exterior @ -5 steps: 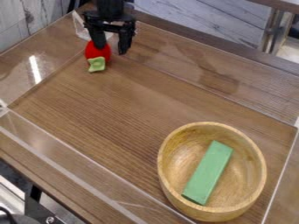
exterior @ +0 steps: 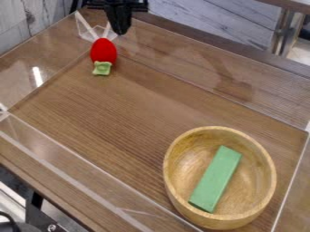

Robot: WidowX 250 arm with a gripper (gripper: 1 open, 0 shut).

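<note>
The gripper (exterior: 120, 24) hangs at the top of the camera view, partly cut off by the frame edge, its fingers too small to read clearly. Below it, a red rounded object (exterior: 104, 51) lies on the wooden surface with a small green piece (exterior: 103, 69) at its lower end. A pale, crumpled translucent item (exterior: 94, 27) sits at the back, just left of the gripper.
A wide tan bowl (exterior: 182, 177) holding a green rectangular block (exterior: 216, 178) stands at the front right. The middle and back right of the wooden surface (exterior: 145, 109) are clear. Walls bound the back and left.
The gripper has moved up and back, away from the red object, uncovering it. The red object and the bowl look to be in the same places.
</note>
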